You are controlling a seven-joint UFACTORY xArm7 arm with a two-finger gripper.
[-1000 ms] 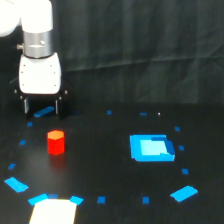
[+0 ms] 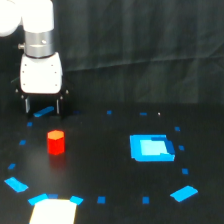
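A red block [image 2: 56, 142] stands on the dark table at the left. My gripper [image 2: 42, 104] hangs above and behind it at the upper left, clear of the block. Its dark fingers stand wide apart, and nothing shows between them except a blue tape strip on the table beyond. Right of centre lies a flat blue square [image 2: 134, 147] with a pale patch in its middle; I cannot tell whether it is a shallow tray or a marked area.
Small blue marks dot the black table. Larger blue tape strips lie at the front left and at the right [image 2: 184, 193]. A pale yellowish patch [image 2: 52, 212] sits at the front edge. Between block and blue square the table is clear.
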